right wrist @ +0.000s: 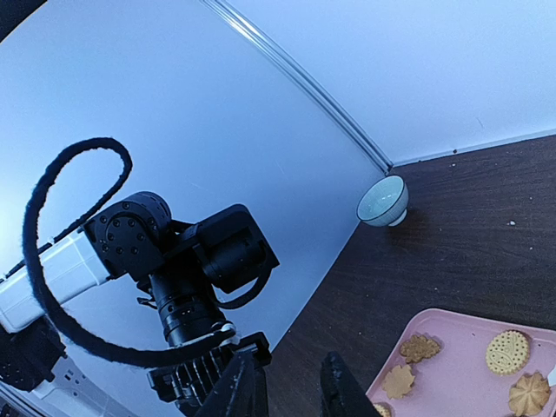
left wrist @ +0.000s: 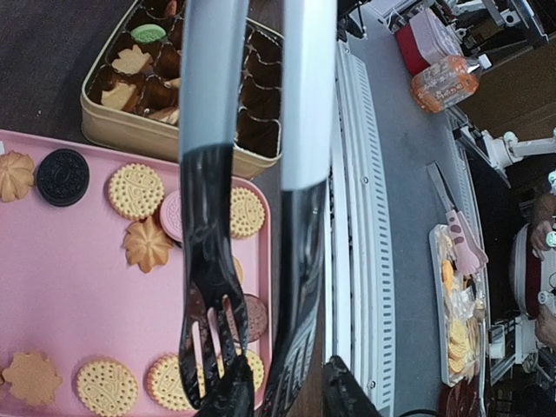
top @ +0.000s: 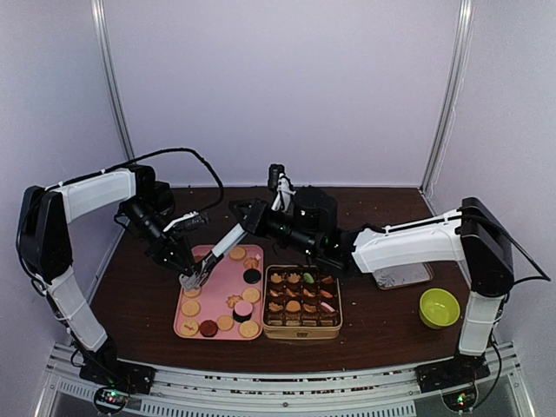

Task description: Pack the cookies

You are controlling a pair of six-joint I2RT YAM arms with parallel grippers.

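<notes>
A pink tray (top: 217,295) holds round, flower and dark cookies. Beside it a tin (top: 301,326) has cookies in several compartments. My right gripper (top: 252,217) is over the back of the tray, shut on the tongs (top: 226,243), whose slotted ends hang at the tray's left part. My left gripper is part open just by those ends; the tongs (left wrist: 208,261) cross its view, and whether they are between its fingers is unclear. In the right wrist view the fingers show at the bottom edge.
A green bowl (top: 439,308) stands at the right, a metal tray (top: 402,275) behind it. A pale bowl (right wrist: 382,202) shows at the back in the right wrist view. Bare table lies front left.
</notes>
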